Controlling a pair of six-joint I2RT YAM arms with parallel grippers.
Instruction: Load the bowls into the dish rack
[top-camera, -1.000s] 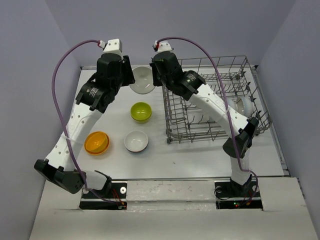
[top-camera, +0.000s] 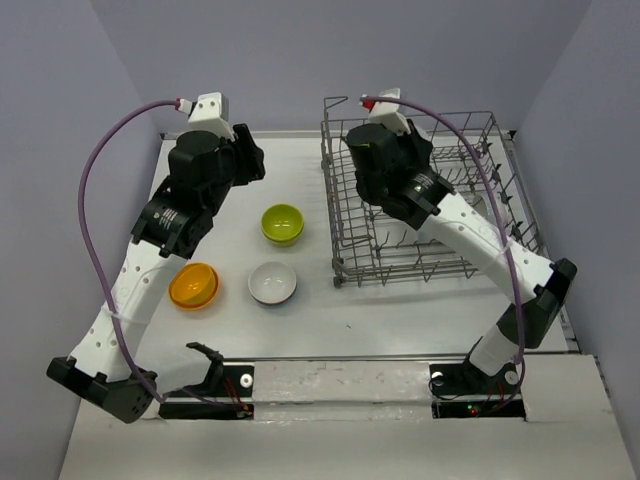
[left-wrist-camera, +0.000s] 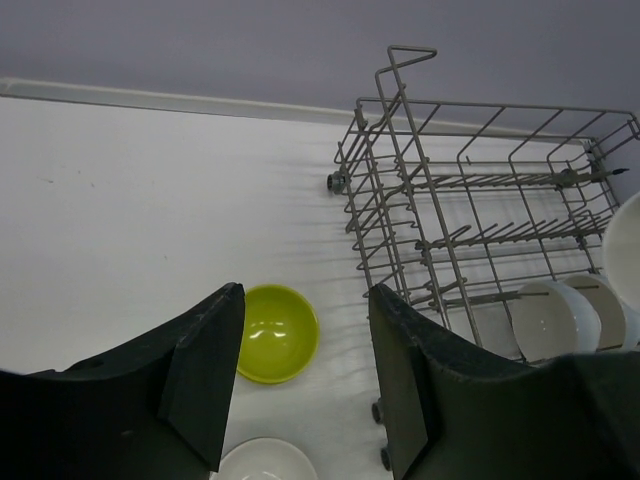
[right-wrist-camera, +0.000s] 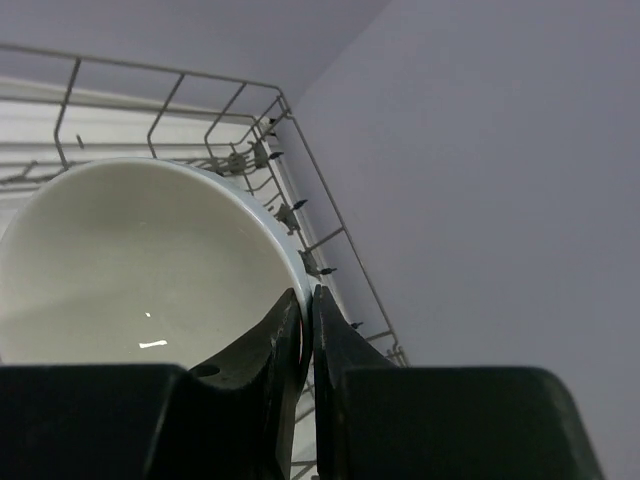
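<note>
My right gripper is shut on the rim of a white bowl (right-wrist-camera: 140, 250) and holds it tilted on edge above the dish rack (top-camera: 350, 240). The arm covers most of this bowl from above; part of it (left-wrist-camera: 625, 255) enters the left wrist view's right edge. Left of the rack, my left gripper hangs open and empty over the table. Beneath it lie a green bowl (top-camera: 283, 224) and another white bowl (top-camera: 272, 283). Stacked orange bowls (top-camera: 194, 287) sit further left. White bowls (left-wrist-camera: 545, 320) stand on edge inside the rack.
Grey walls enclose the table (top-camera: 380, 325) at the back and both sides. The rack's wire side (left-wrist-camera: 405, 190) rises to the right of my left gripper. Bare table shows in front of the rack.
My right gripper has carried the white bowl rightward, from beside the left gripper to over the rack. The left arm has shifted slightly left, its fingers now apart from that bowl.
</note>
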